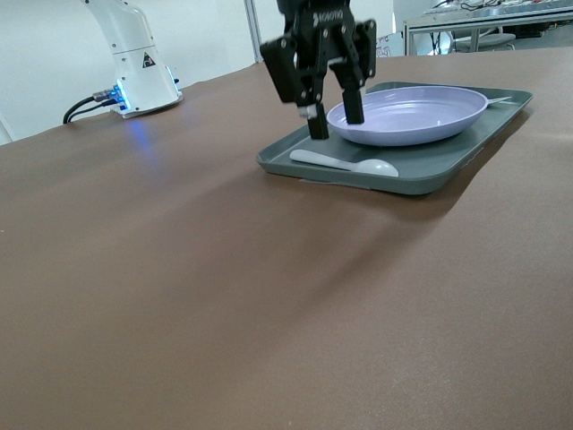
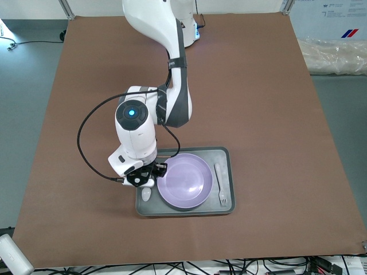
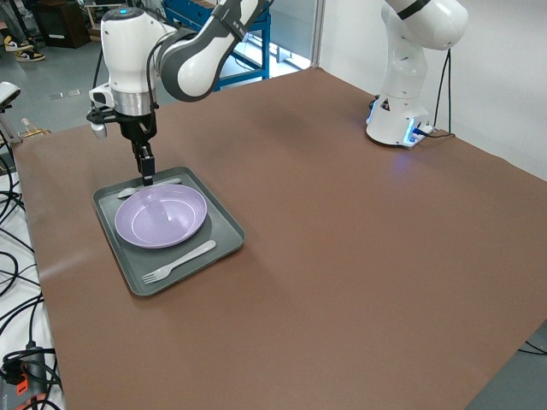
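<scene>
A grey tray [image 2: 203,209] holds a lilac plate [image 2: 184,181], a white fork [image 2: 222,189] and a white spoon [image 1: 358,167]. In the left view the fork lies right of the plate and the spoon's bowl shows at its left. The black gripper [image 1: 337,125] hangs low over the tray at the plate's spoon side, its two fingers apart in the top view with nothing seen between them. In the right view the gripper [image 3: 147,178] is above the tray beside the plate, near the spoon.
The brown table [image 2: 287,172] is clear around the tray. The robot's own white arm base [image 3: 397,120] stands at the table's edge, with cables. More cables run along the edge at the bottom of the left view.
</scene>
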